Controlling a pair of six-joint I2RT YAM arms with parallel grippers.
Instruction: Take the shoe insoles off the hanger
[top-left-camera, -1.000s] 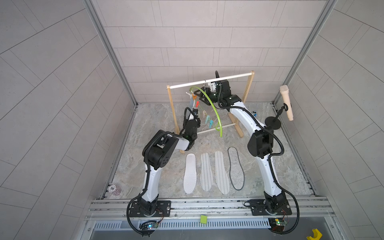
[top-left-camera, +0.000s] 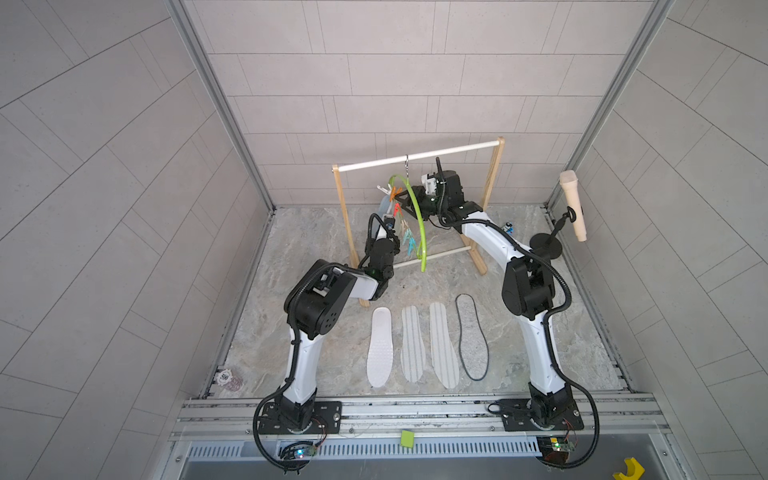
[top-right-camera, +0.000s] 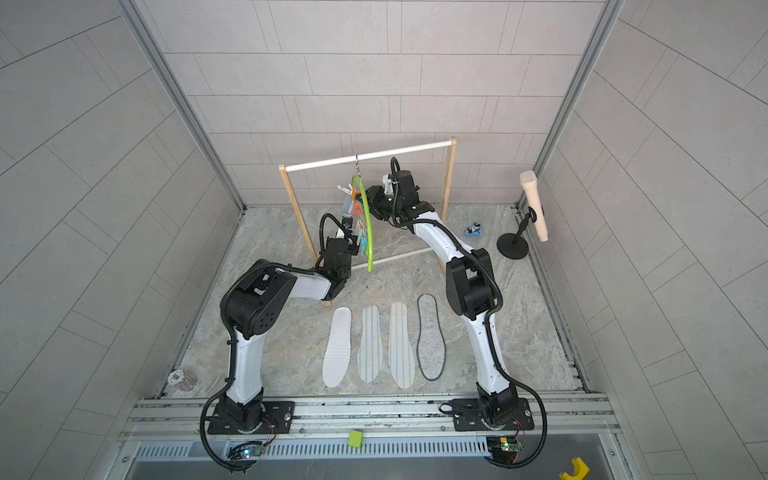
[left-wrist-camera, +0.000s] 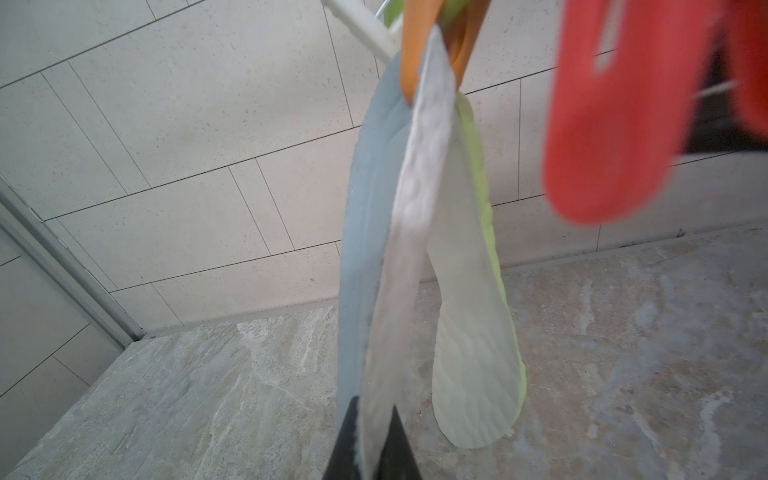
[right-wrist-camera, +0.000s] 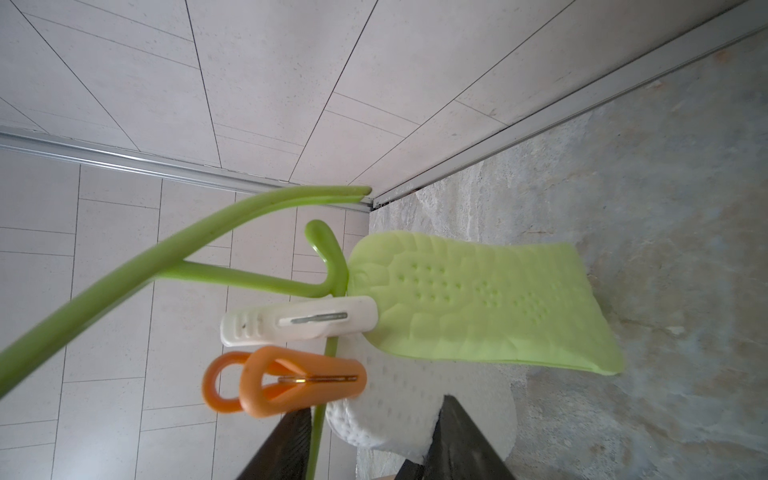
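Note:
The green hanger (top-left-camera: 420, 220) hangs from the rail with colored clips. A green insole (right-wrist-camera: 480, 300) hangs by a white clip (right-wrist-camera: 336, 313). A grey-blue and white insole (left-wrist-camera: 372, 184) hangs from an orange clip (right-wrist-camera: 304, 388); my left gripper is shut on its lower part. My right gripper is part open at the hanger, its fingertips just below the orange clip, either side of the white insole. A red clip (left-wrist-camera: 608, 152) hangs nearby.
Several insoles (top-left-camera: 380, 344) lie in a row on the front floor. The wooden rack (top-right-camera: 292, 196) frames the hanger. A black stand (top-right-camera: 512, 245) with a pale cylinder is at the right; the front middle between rack and insoles is clear.
My right gripper and arm shifted slightly near the hanger top; the hanger swung, its front end moving left. The left arm stayed put.

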